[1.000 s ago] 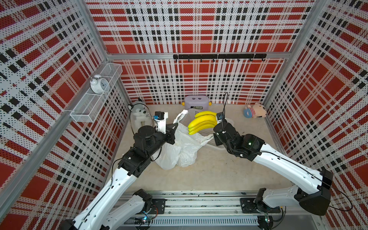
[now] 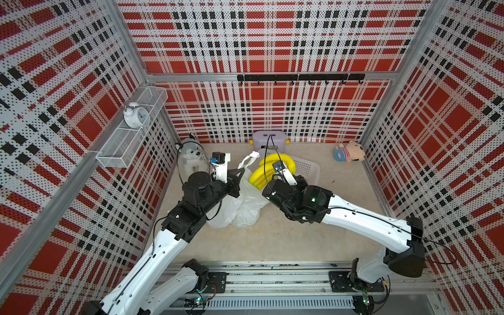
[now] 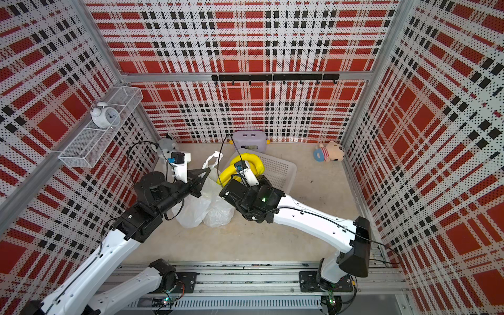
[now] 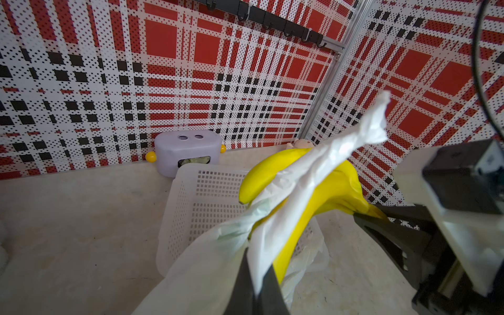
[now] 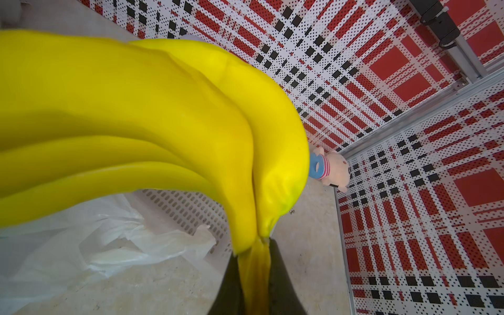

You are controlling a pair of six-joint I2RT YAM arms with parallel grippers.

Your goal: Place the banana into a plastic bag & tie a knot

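A yellow banana bunch (image 2: 273,167) hangs over the bag's mouth, its stem between the fingers of my right gripper, which is shut on it. A crumpled white plastic bag (image 2: 244,207) hangs down to the table. My left gripper is shut on its upper edge, the twisted strip rising above the fingers and in front of the bananas in the left wrist view. The lower part of the bananas is partly hidden by the bag and right arm in the top views.
A white perforated basket (image 3: 283,168) stands behind the bananas, with a purple box (image 3: 249,140) at the back wall. A plush toy (image 2: 349,152) lies back right, a grey husky (image 2: 191,155) back left. Table space is clear at the right.
My right gripper has moved left with the bananas, bringing them from over the basket toward the bag and higher. My left gripper is nearly still.
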